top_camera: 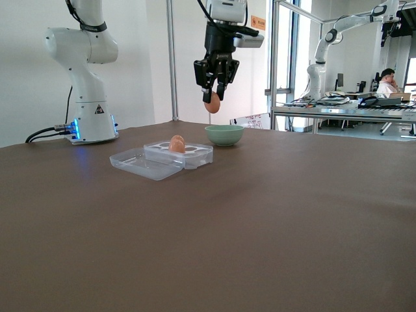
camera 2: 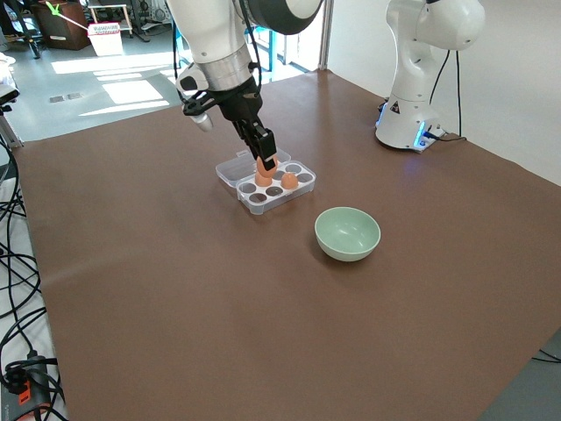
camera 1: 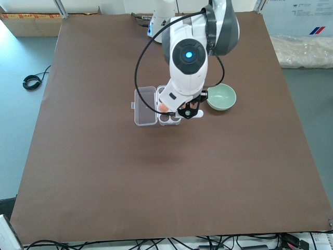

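My black gripper [top_camera: 212, 95] is shut on a brown egg [top_camera: 212, 105], held above the table to the right of the egg box [top_camera: 198, 158] in the top view. Two more eggs show in the box, one of them [camera 2: 289, 181] clear in the right view; the box's clear lid [camera 1: 144, 107] lies open beside it. A pale green bowl [camera 2: 347, 233] stands apart near the box, empty as seen from the right view. In the left view the arm hides much of the box and the gripper's fingers.
The brown table [camera 1: 171, 182] is otherwise clear. A white robot arm base [top_camera: 91, 123] stands at the back with black cables.
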